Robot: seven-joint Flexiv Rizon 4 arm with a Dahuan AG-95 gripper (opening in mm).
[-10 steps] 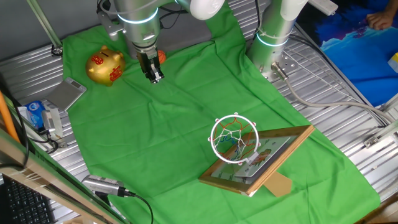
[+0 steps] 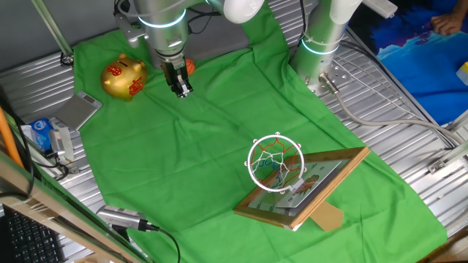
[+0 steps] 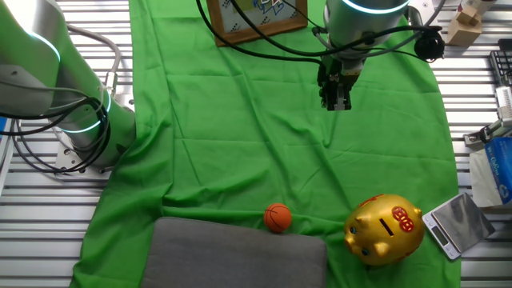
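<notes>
My gripper [image 2: 182,93] hangs above the green cloth, pointing down, well clear of every object. In exterior view 2 the gripper [image 3: 338,104] shows as a narrow dark shape. No object shows at its fingertips, but the gap between them is too small to make out. A small orange ball [image 3: 278,217] rests on the cloth beside a grey pad; in exterior view 1 the ball [image 2: 190,66] is partly hidden behind the gripper. A white hoop with a net [image 2: 276,162] is fixed to a wood-framed board [image 2: 322,183], which leans on a wooden support.
A gold piggy bank [image 3: 386,230] stands near a small scale [image 3: 458,225]. The grey pad [image 3: 232,254] lies along the cloth's edge. My own arm's base [image 2: 319,55] rises at the right. Open green cloth [image 2: 161,161] spreads between gripper and hoop.
</notes>
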